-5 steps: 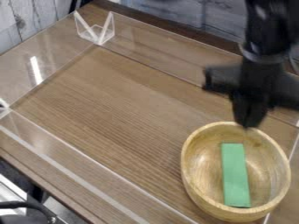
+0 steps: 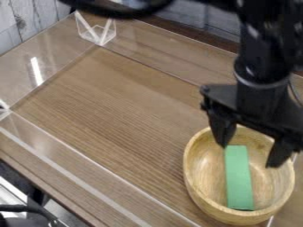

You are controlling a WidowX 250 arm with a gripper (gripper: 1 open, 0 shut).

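A wooden bowl (image 2: 201, 182) sits at the lower right of the table, with a green block (image 2: 238, 182) lying lengthwise inside it. My black gripper (image 2: 246, 137) hangs over the back part of the bowl, its dark fingers spread open above the upper end of the block. The gripper covers the bowl's far rim.
The wooden table (image 2: 106, 115) is clear across the left and middle. A white wire-like object (image 2: 97, 27) stands at the back left, and dark cables lie off the lower-left edge.
Compared with about a second ago, my gripper has come down over the bowl. The bowl and block look unmoved.
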